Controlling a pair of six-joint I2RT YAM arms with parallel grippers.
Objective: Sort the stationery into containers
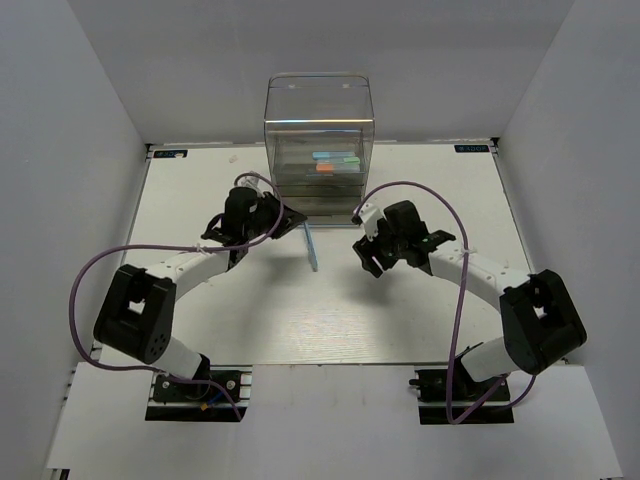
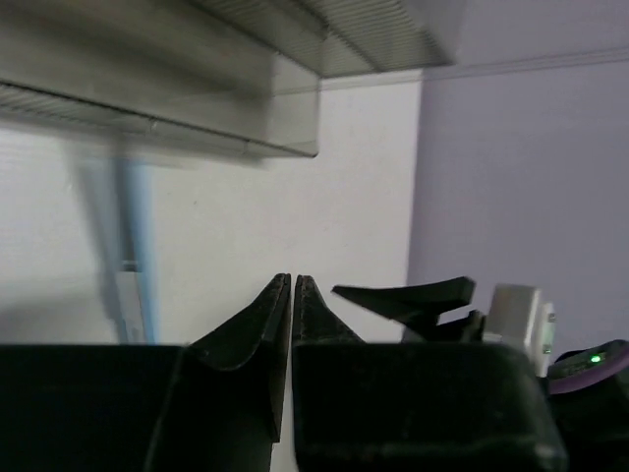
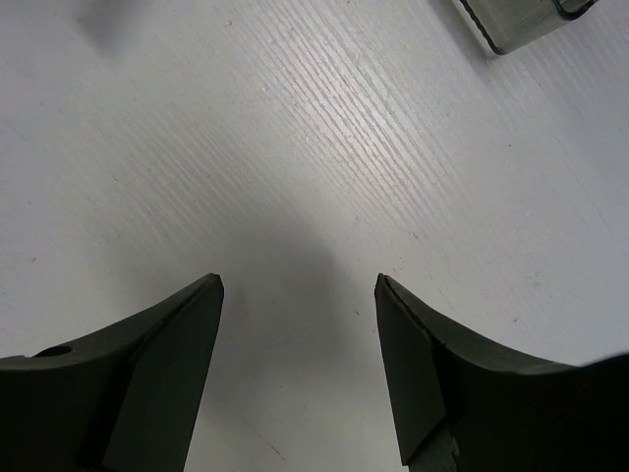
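In the top view a thin light blue stick [image 1: 311,249] slants forward from the tips of my left gripper [image 1: 301,220], just in front of the clear tiered container [image 1: 320,210]. That gripper is shut beside it, not on it. The left wrist view has the shut fingers [image 2: 270,320] near the container [image 2: 197,113]; a blurred blue strip [image 2: 144,246] lies left of them. My right gripper hangs open over bare table with nothing between its fingers.
Blue, green and orange stationery [image 1: 337,161] sits inside the container, on an upper level. Container walls [image 3: 511,34] show at the right wrist view's top corner. Most of the white tabletop [image 1: 330,325] is clear. Purple cables loop over both arms.
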